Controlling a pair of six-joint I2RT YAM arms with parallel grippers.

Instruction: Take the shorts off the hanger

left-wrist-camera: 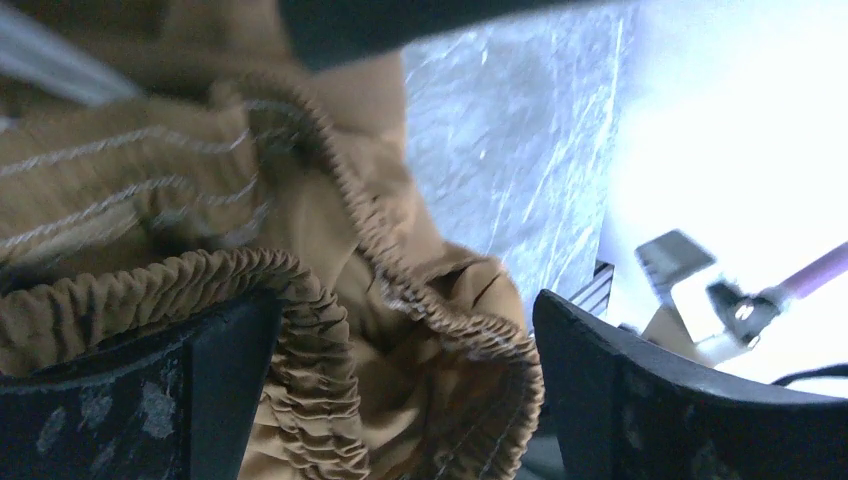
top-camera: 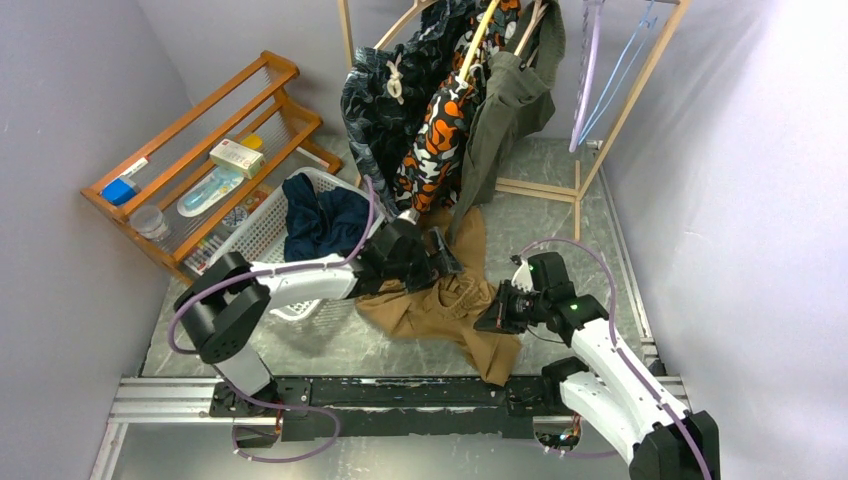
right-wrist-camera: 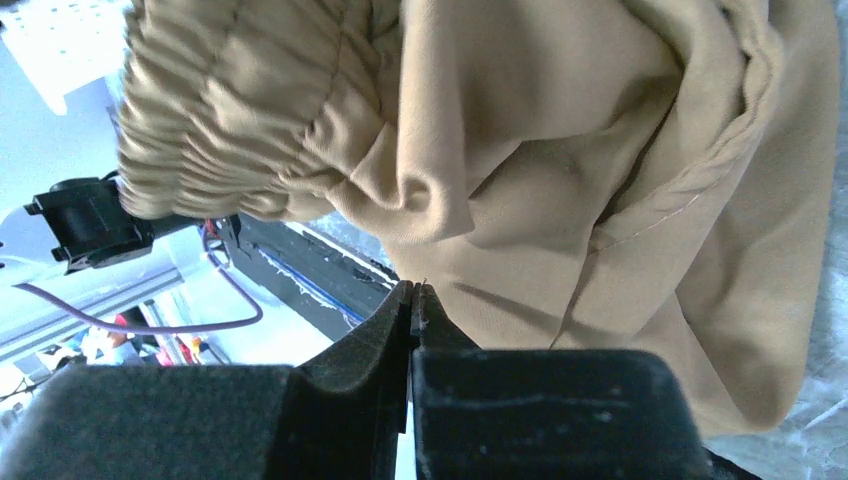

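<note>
Brown shorts (top-camera: 430, 320) lie crumpled on the floor, their gathered waistband (left-wrist-camera: 160, 290) under my left gripper (top-camera: 440, 260), which hangs open over them with fabric between and below its fingers. A pale, blurred bar at the upper left of the left wrist view may be the hanger; in the top view that spot is hidden by the arm. My right gripper (top-camera: 490, 318) is shut at the shorts' right side, above the fabric (right-wrist-camera: 700, 250), with nothing seen between its fingers.
A white basket (top-camera: 250, 235) holding navy clothing stands left, beside a wooden shelf (top-camera: 190, 140). A wooden rack (top-camera: 650, 55) with dark, camouflage and olive garments stands behind. Grey floor (top-camera: 590, 250) shows on the right.
</note>
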